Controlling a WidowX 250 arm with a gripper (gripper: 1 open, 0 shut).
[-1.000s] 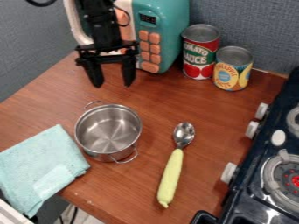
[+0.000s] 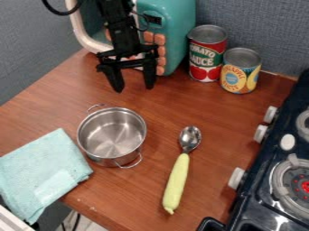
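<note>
My black gripper (image 2: 133, 79) hangs at the top centre over the wooden counter, in front of a teal microwave (image 2: 172, 36) with an open door, its two fingers spread apart with nothing seen between them. A steel pot (image 2: 111, 135) sits below it. Right of the pot lies a spoon (image 2: 190, 137) with a yellow corn-like handle.
A red tomato can (image 2: 207, 56) and a yellow can (image 2: 240, 72) stand at the back right. A light blue towel (image 2: 39, 171) lies at the left. A black stove (image 2: 272, 189) fills the right edge. The middle counter is clear.
My gripper has shifted right and a little up, closer to the microwave's front. The objects on the counter have not moved.
</note>
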